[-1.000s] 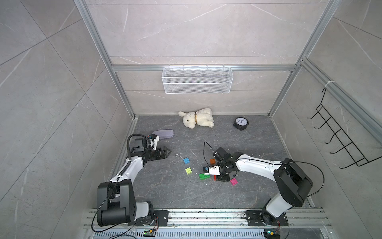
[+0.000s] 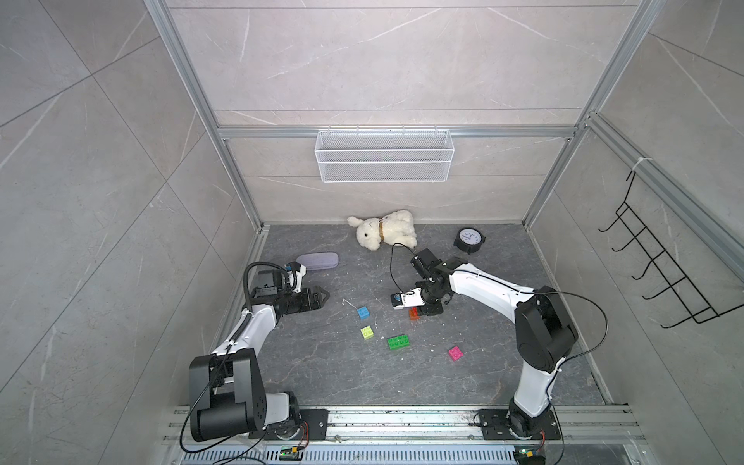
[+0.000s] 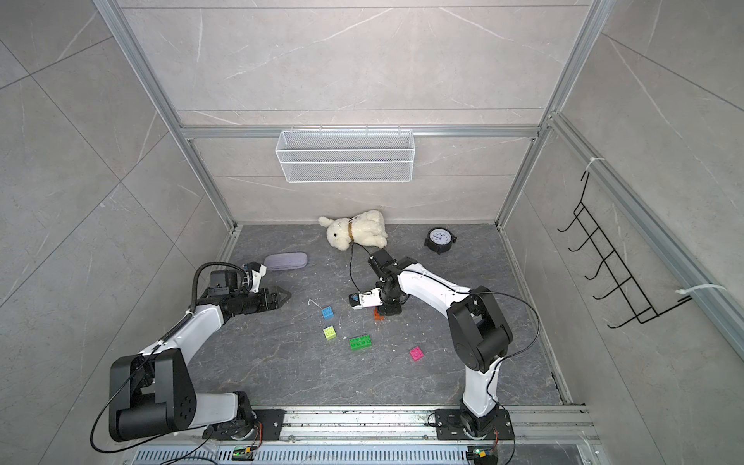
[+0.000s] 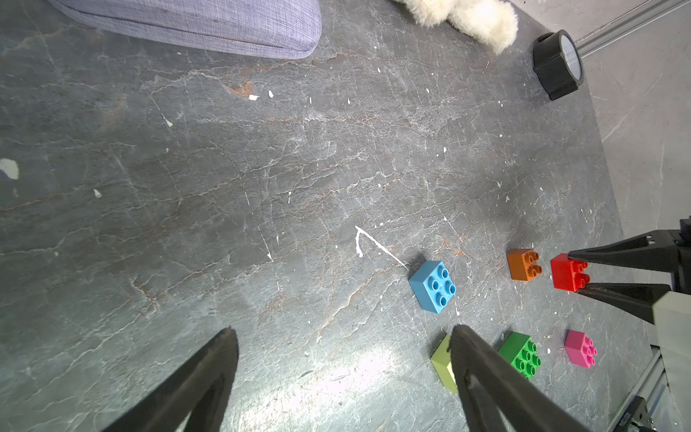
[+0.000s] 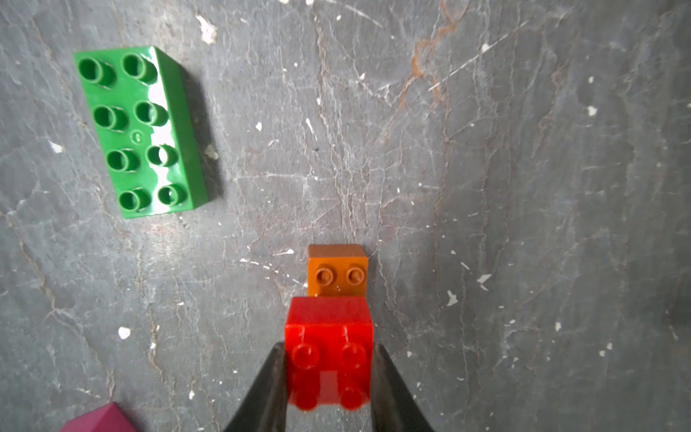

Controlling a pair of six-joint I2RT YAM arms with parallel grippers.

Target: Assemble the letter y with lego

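My right gripper is shut on a red brick [image 5: 329, 313], which it holds above the floor beside an orange brick [image 5: 337, 262], partly behind the red one in the right wrist view. My left gripper [image 2: 317, 298] stands part open at the left, nothing between its fingers. Loose on the floor lie a blue brick [image 4: 432, 286], a yellow-green brick [image 2: 367, 331], a long green brick [image 5: 140, 129] and a pink brick [image 2: 455, 352].
A lavender case [image 2: 317, 260], a white plush toy [image 2: 385, 228] and a black clock [image 2: 469, 238] stand toward the back. The floor between my left gripper and the bricks is clear.
My right gripper has moved toward the back, away from the green and pink bricks, to near the orange brick. My left arm has moved very little.
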